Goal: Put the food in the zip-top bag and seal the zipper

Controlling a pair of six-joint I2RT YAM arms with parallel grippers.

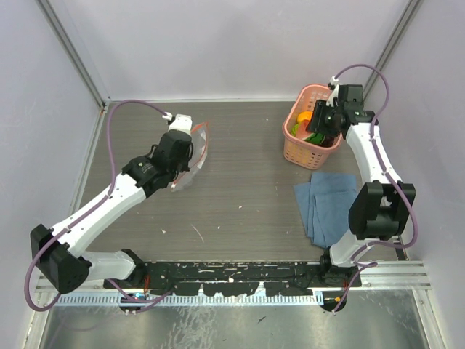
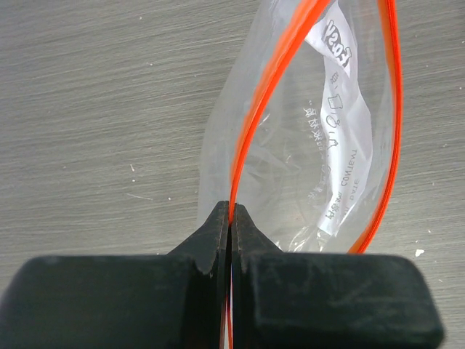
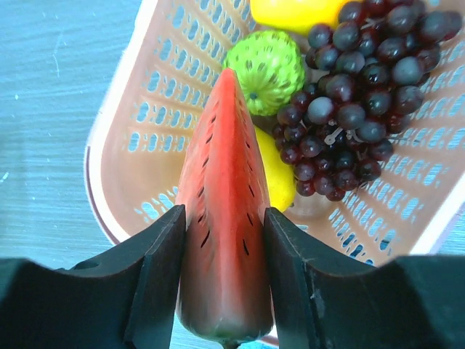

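My left gripper is shut on the edge of the clear zip top bag (image 2: pixel 341 131), whose orange zipper mouth gapes open above the table. At the right, my right gripper is down at the pink basket (image 1: pixel 298 153), its fingers either side of a watermelon slice (image 3: pixel 225 167); whether they grip it firmly I cannot tell. Also in the basket are a green round food (image 3: pixel 265 69), yellow foods (image 3: pixel 276 174) and dark grapes (image 3: pixel 367 87).
A folded blue cloth (image 1: pixel 323 211) lies below the basket on the right. The middle and left of the grey table (image 1: pixel 240 211) are clear.
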